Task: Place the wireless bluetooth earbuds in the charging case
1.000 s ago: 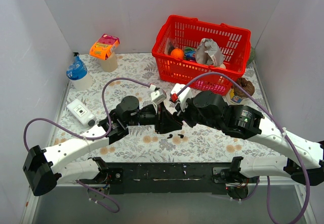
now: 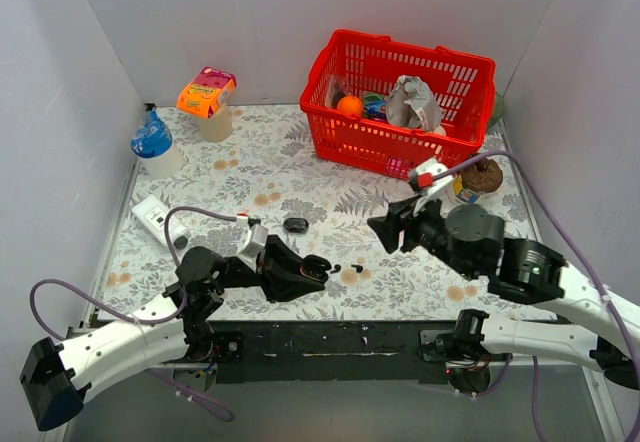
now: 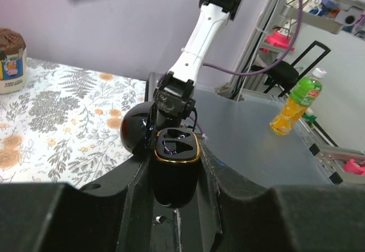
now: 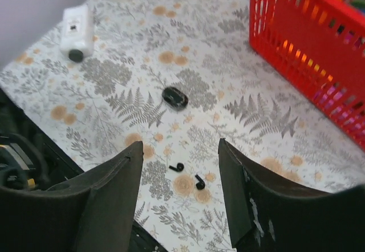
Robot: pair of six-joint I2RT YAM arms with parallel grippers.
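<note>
My left gripper (image 2: 312,268) is shut on the black charging case (image 3: 176,178), whose glossy lid appears raised in the left wrist view. My right gripper (image 2: 388,224) stands open above the table, up and to the right of the left one, nothing between its fingers. Two small black earbuds (image 4: 179,166) lie on the floral table below it. A dark oval object (image 2: 295,225) lies farther back on the table.
A red basket (image 2: 400,148) fills the back right, a brown-topped jar (image 2: 478,177) beside it. A white power strip (image 2: 158,217) lies at the left, near two containers. The middle of the table is mostly clear.
The two grippers were together over the table's middle; now they are apart, the left moved left and toward the front with the case, the right moved right, open.
</note>
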